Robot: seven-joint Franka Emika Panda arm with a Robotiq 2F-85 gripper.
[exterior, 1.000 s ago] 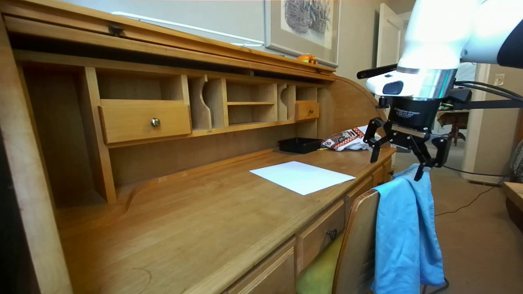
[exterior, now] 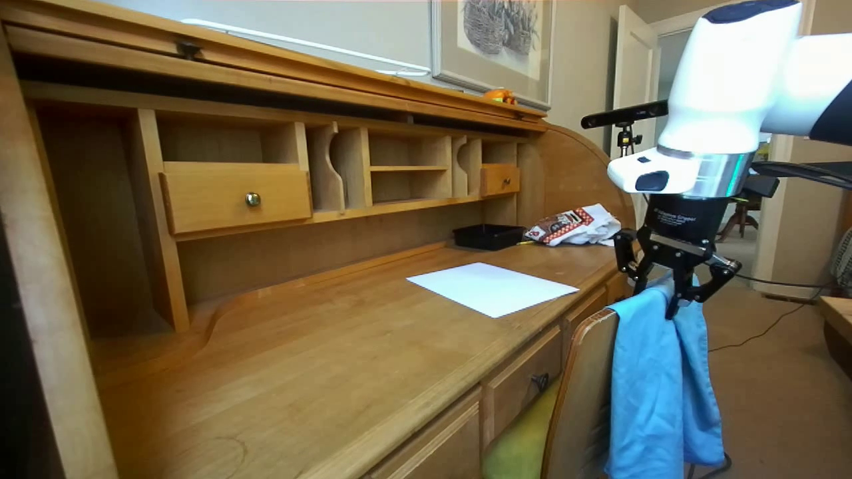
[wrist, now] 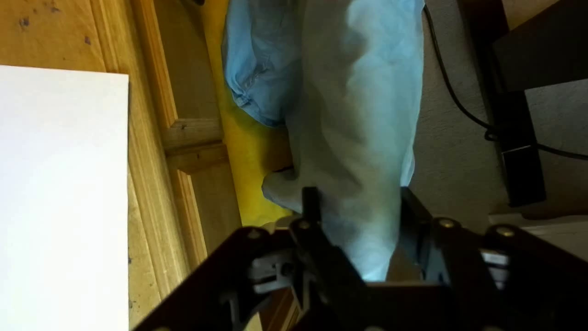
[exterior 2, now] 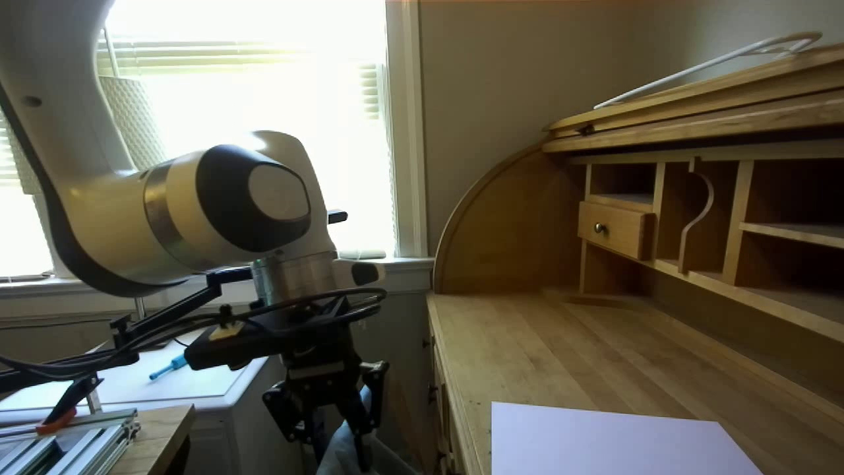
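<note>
A light-blue cloth (exterior: pixel 656 375) hangs over the back of a wooden chair (exterior: pixel 581 383) beside the desk. My gripper (exterior: pixel 655 303) is down at the top of the cloth, its fingers part open and a fold of fabric between the fingers. In the wrist view the cloth (wrist: pixel 353 127) runs down between the two fingertips; whether both pads press on it cannot be told. Exterior view 2 shows only a grey-blue upper piece of the cloth (exterior 2: pixel 341 452) by the fingers.
The roll-top desk (exterior: pixel 319 359) stands alongside, its top mostly bare. A white sheet (exterior: pixel 493 289) lies on it, with a black tray (exterior: pixel 487 237) and a crumpled bag (exterior: pixel 576 225) at the far end. A black cable (wrist: pixel 449 82) lies on the floor.
The gripper has come down onto the cloth at the chair back and its fingers have drawn closer together. The cloth's top is now bunched between them; the chair looks unmoved.
</note>
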